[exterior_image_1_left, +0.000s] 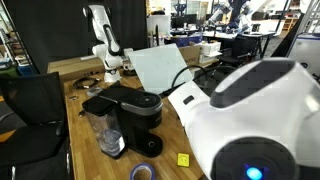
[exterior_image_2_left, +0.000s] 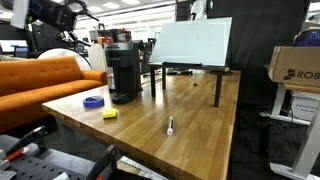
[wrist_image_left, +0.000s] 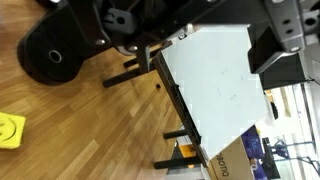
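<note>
My gripper spans the top of the wrist view with its two dark fingers wide apart; only the white board shows between them. A black coffee maker (exterior_image_1_left: 135, 112) with a clear tank stands on the wooden table, its top near the arm in exterior view 2. Before it lie a blue tape ring (exterior_image_2_left: 93, 102) and a small yellow block (exterior_image_2_left: 110, 114), both apart from the gripper. The yellow block (wrist_image_left: 11, 130) also shows at the wrist view's left edge. A white marker-like object (exterior_image_2_left: 170, 126) rests near the table's front.
A white board (exterior_image_2_left: 192, 42) stands on dark supports across the table (exterior_image_2_left: 205, 110). Beyond the table are an orange sofa (exterior_image_2_left: 40, 75) and a cardboard box (exterior_image_2_left: 297, 65). The right half of the tabletop is mostly clear.
</note>
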